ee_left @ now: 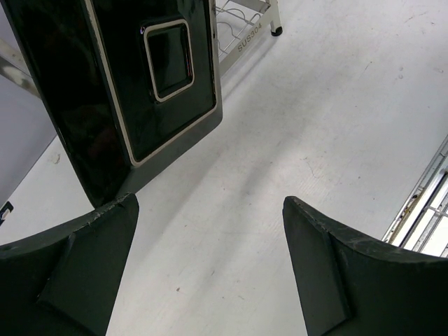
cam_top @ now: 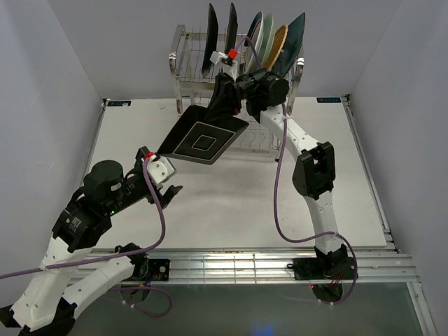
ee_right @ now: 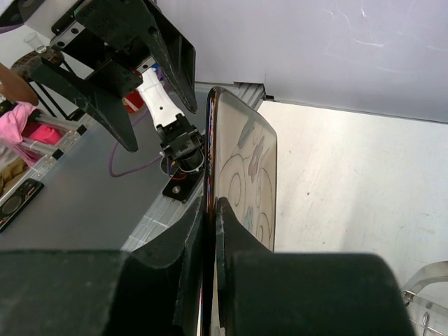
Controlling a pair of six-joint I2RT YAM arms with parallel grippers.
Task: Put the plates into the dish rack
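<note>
A square black plate (cam_top: 203, 142) hangs in the air in front of the dish rack (cam_top: 175, 63), with my right gripper (cam_top: 222, 105) shut on its edge; in the right wrist view the plate (ee_right: 245, 175) stands edge-on between the fingers. My left gripper (cam_top: 166, 190) is open and empty, low and left of the plate; the left wrist view shows the plate (ee_left: 171, 63) above and beyond its fingers. The rack's upper tier holds several upright plates, dark, pale and a brown woven one (cam_top: 275, 45).
The white work surface (cam_top: 210, 210) is clear in front of the rack. Walls stand at both sides and behind; a metal rail (cam_top: 224, 262) runs along the front edge. The rack's lower tier is partly hidden by the plate and right arm.
</note>
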